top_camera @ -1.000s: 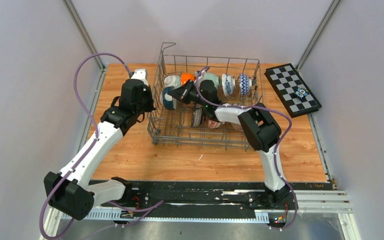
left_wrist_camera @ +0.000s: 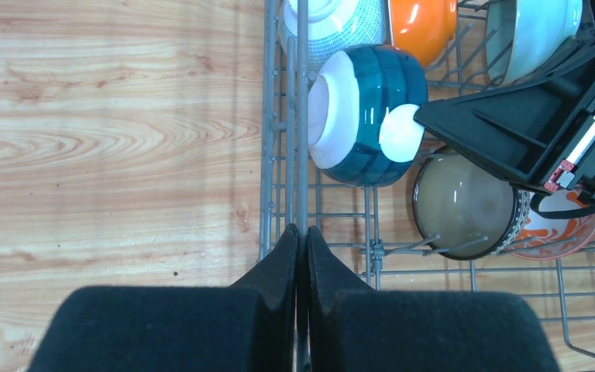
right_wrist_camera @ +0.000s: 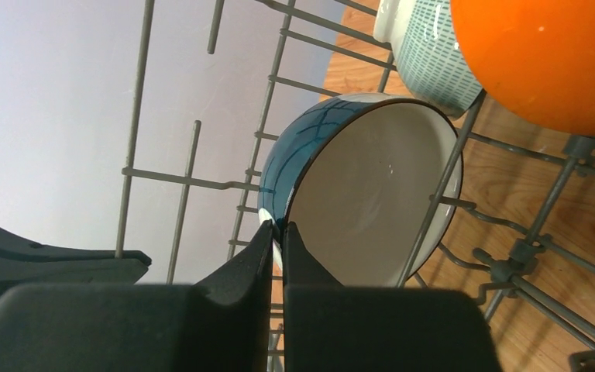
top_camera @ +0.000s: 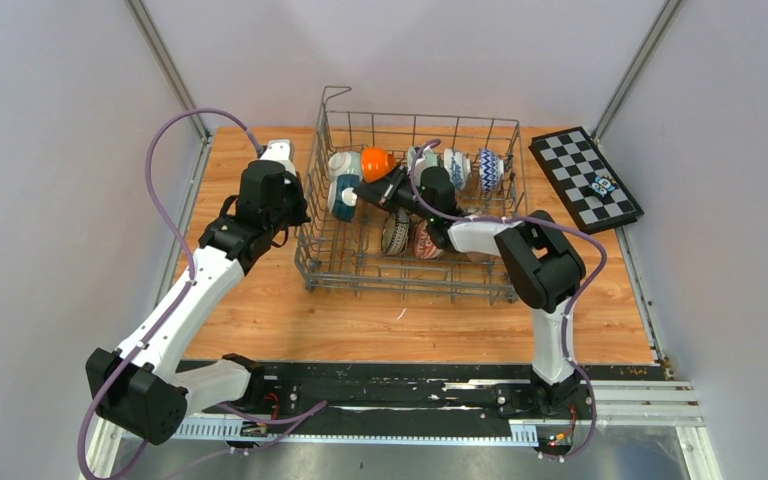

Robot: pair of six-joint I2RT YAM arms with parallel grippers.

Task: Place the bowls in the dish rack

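Note:
The dish rack (top_camera: 410, 285) holds several bowls. The teal bowl (left_wrist_camera: 372, 77) stands on its side at the rack's left, below a pale bowl (left_wrist_camera: 333, 31) and an orange bowl (top_camera: 378, 160). My right gripper is shut, its tips at the rim of the teal bowl (right_wrist_camera: 372, 186); whether any rim is pinched is unclear. My left gripper is shut at the rack's left wall, with a vertical grey wire running between or over its fingertips in the left wrist view.
Blue-patterned bowls (top_camera: 490, 170) stand at the rack's back right, darker bowls (left_wrist_camera: 465, 205) in the front row. A checkered board (top_camera: 580, 165) lies at the right. Bare wood lies left and in front of the rack.
My right arm has moved slightly right and down in the top view, and the teal bowl has shifted a little right with it. The left arm is nearly still.

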